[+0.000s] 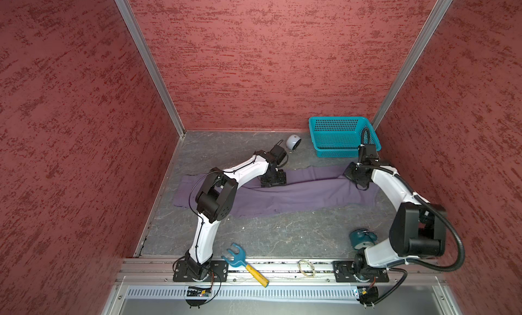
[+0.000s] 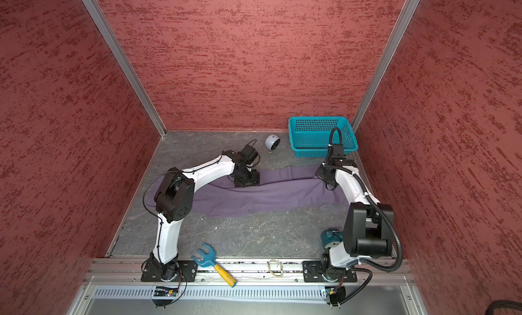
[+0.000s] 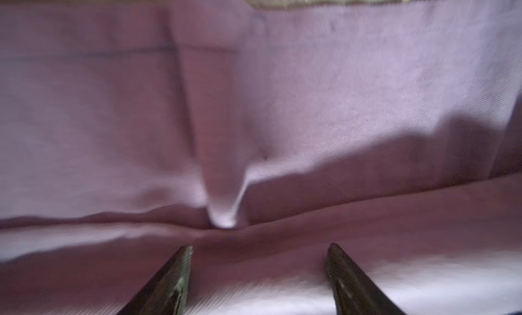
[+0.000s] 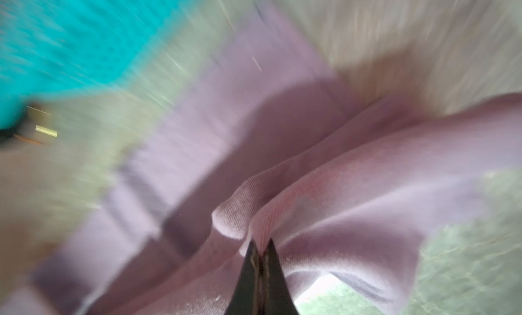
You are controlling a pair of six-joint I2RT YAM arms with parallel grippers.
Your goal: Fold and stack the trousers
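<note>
Purple trousers (image 1: 304,198) lie stretched across the grey table, left to right, with a long crease between the front and back layers. Over their middle my left gripper stands open, fingers apart just above a rolled fold; the cloth between them looks unpinched. At the right end my right gripper is shut on a gathered ridge of the trousers' cloth, which rises to its fingertips. In the right wrist view the cloth (image 4: 380,146) drapes away from that pinch, and a flat layer (image 4: 228,97) lies beneath and behind it.
A teal basket (image 1: 339,151) stands empty at the back right. A small white round device (image 1: 293,142) sits behind the trousers. A teal cup-like object (image 1: 362,238) is near the right arm's base. Bare table (image 1: 282,236) lies in front of the cloth.
</note>
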